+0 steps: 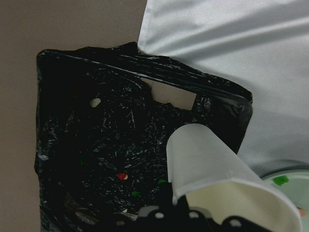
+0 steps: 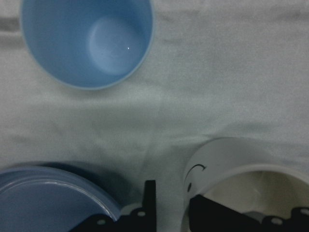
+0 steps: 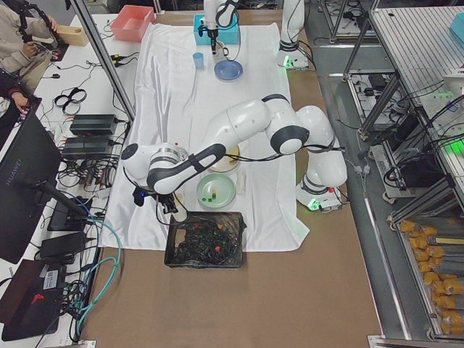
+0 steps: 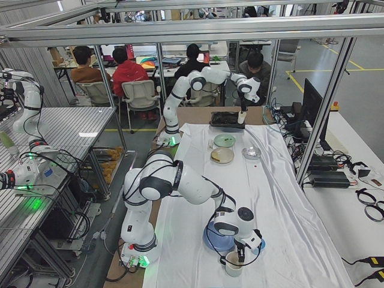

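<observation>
A white paper cup (image 1: 207, 159) is held by my left gripper (image 3: 171, 206) beside and over the black bag-lined bin (image 3: 203, 243). The bin holds small red, green and pale scraps. A green plate (image 3: 216, 190) with small bits lies beside it. My right gripper (image 4: 240, 255) is at a white mug (image 2: 227, 159) with a drawn face; one finger (image 2: 203, 212) overlaps the mug's rim, the other is outside it. Whether it grips the wall cannot be told.
A blue cup (image 2: 87, 43) and a blue plate (image 2: 48, 203) stand near the mug. A beige plate (image 4: 222, 155) and a silver dish (image 4: 251, 153) are mid-cloth. Cables and equipment line the side table.
</observation>
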